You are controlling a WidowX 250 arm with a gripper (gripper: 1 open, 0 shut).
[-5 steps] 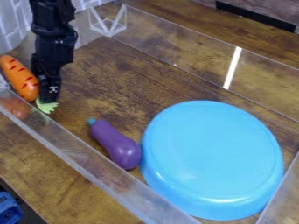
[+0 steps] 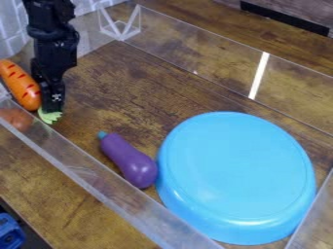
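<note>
My black gripper [image 2: 53,82] reaches down at the upper left, its lower end beside an orange toy carrot [image 2: 18,82] with a pale green top [image 2: 50,115]. The carrot lies along the left clear wall. The fingertips are dark and overlap, so I cannot tell whether they are open, shut or touching the carrot. A purple eggplant [image 2: 127,159] lies lower in the middle, apart from the gripper.
A large blue round lid or plate [image 2: 235,175] fills the lower right. Clear walls border the wooden surface [image 2: 169,83]. The upper middle is free. A small blue object [image 2: 7,233] sits outside at the lower left.
My gripper has shifted very slightly left, and the carrot with it; the other objects look unchanged.
</note>
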